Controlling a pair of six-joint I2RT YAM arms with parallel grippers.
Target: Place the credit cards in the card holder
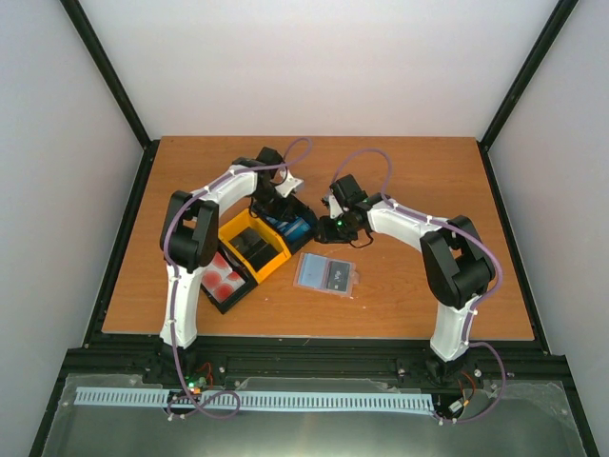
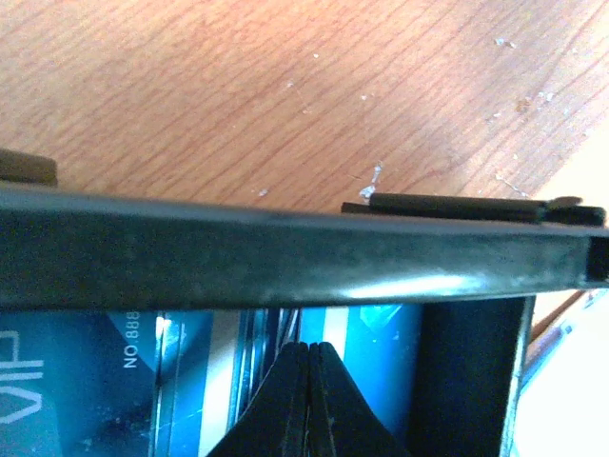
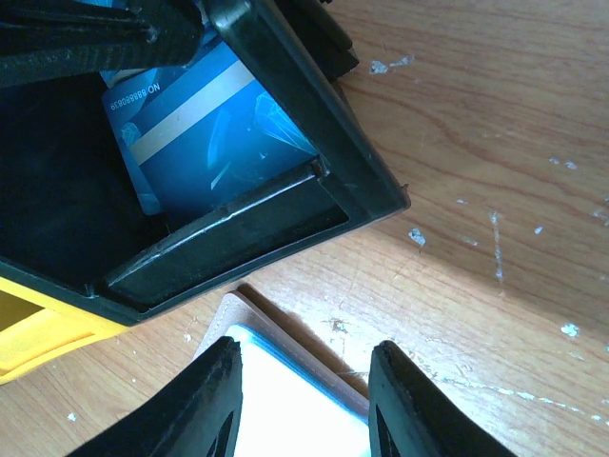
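Observation:
Blue credit cards (image 2: pixel 71 381) stand in the black compartment (image 3: pixel 57 171) at the right end of a divided box. My left gripper is shut over those cards, with nothing seen between its fingers. My right gripper stands part open just right of the box, its fingers apart and empty, above a pale card holder (image 3: pixel 285 400) on the table. In the top view the clear holder (image 1: pixel 309 271), with a light-blue and a dark panel, lies below the right gripper.
A yellow compartment (image 1: pixel 266 267) and a black one with red-and-white cards (image 1: pixel 219 281) continue the box toward the lower left. Bare wood (image 1: pixel 428 171) lies at the back and right.

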